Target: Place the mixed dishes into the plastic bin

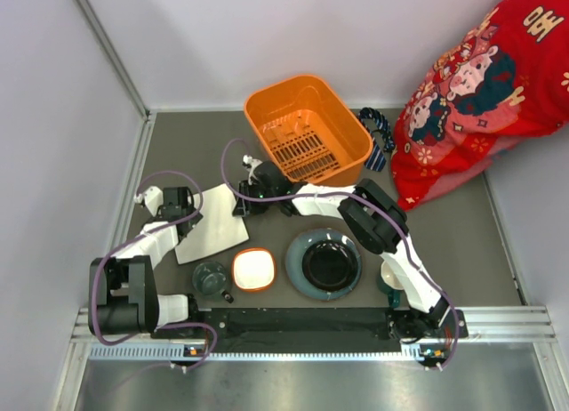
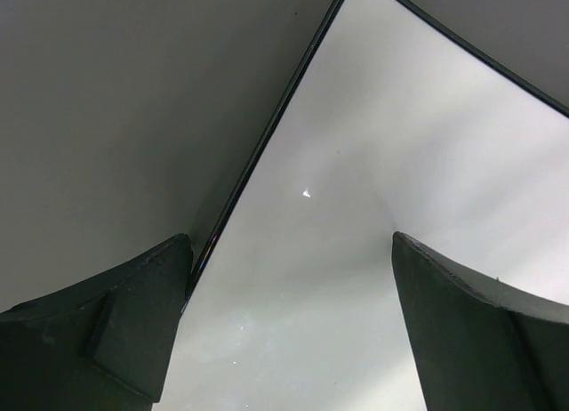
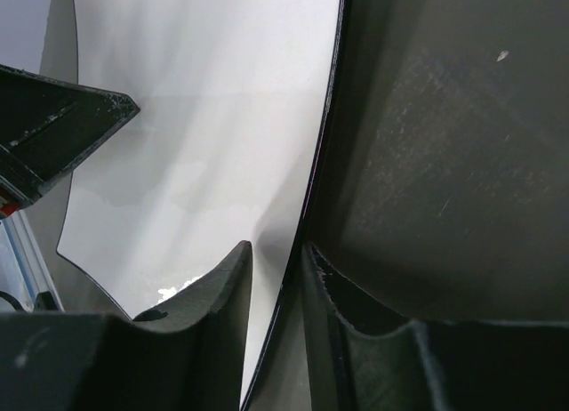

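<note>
A white square plate (image 1: 213, 231) with a dark rim lies at the left of the table between both grippers. My left gripper is open over one edge, its left finger at the rim. My right gripper is at the opposite edge, fingers close either side of the dark rim; whether it grips firmly I cannot tell. An orange plastic bin (image 1: 267, 104) stands behind. A black plate (image 1: 329, 267) in a blue-grey dish, an orange-rimmed white dish (image 1: 253, 268) and a dark pot (image 1: 210, 278) sit in front.
A red patterned bag (image 1: 480, 82) fills the back right, with a dark striped object (image 1: 378, 140) beside the bin. A light cup (image 1: 388, 276) is partly hidden by my right arm. Some bare table shows at the back left and right.
</note>
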